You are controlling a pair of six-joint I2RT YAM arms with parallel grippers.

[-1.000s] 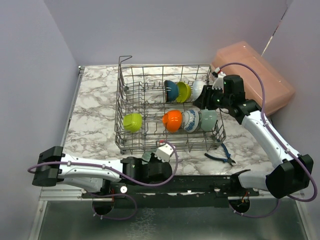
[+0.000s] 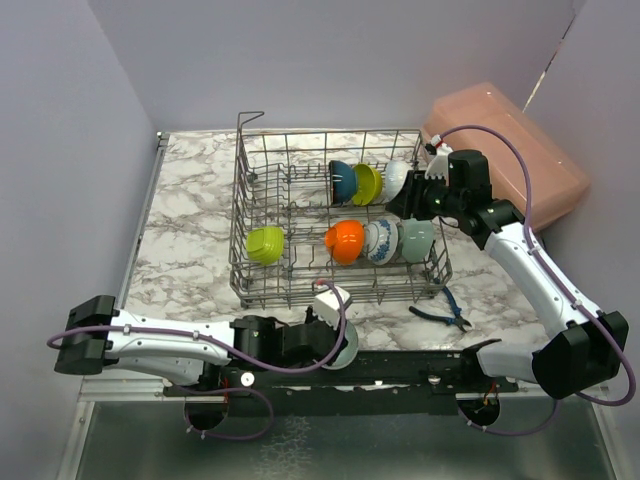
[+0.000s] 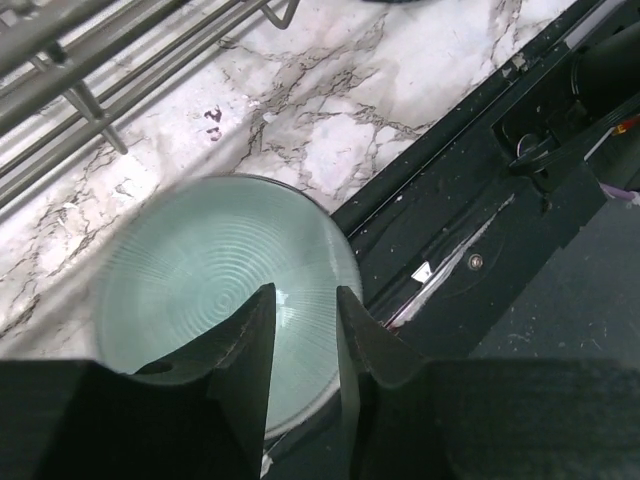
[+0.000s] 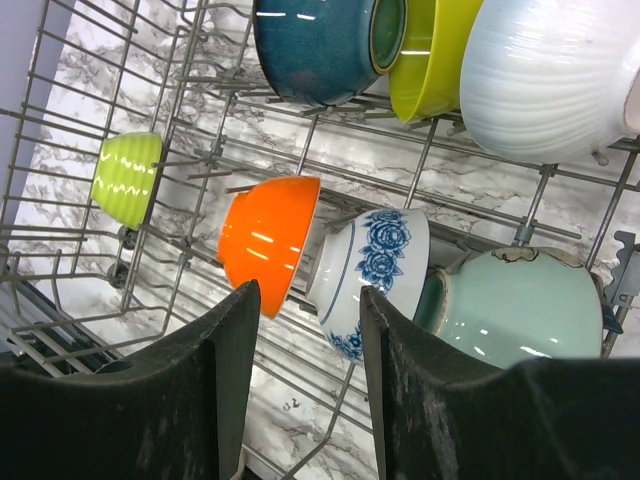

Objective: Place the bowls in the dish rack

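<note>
A pale celadon bowl (image 3: 200, 280) lies outside the rack on the counter's front edge. My left gripper is over it, fingers slightly apart, nothing visibly held. The wire dish rack (image 2: 237, 200) holds a lime bowl (image 2: 265, 245), orange bowl (image 4: 260, 240), blue-flowered bowl (image 4: 375, 270), celadon bowl (image 4: 515, 310), teal bowl (image 4: 310, 40), yellow bowl (image 4: 420, 70) and white bowl (image 4: 540, 75). My right gripper hangs over the rack's right side, open and empty.
Pliers (image 2: 440, 315) lie on the counter right of the rack's front. A salmon plastic bin (image 2: 515, 140) stands at the back right. The marble counter (image 2: 180, 220) left of the rack is clear.
My left gripper has shifted slightly at the rack's front, and more of the celadon bowl on the counter now shows below it. The right arm looks unchanged.
</note>
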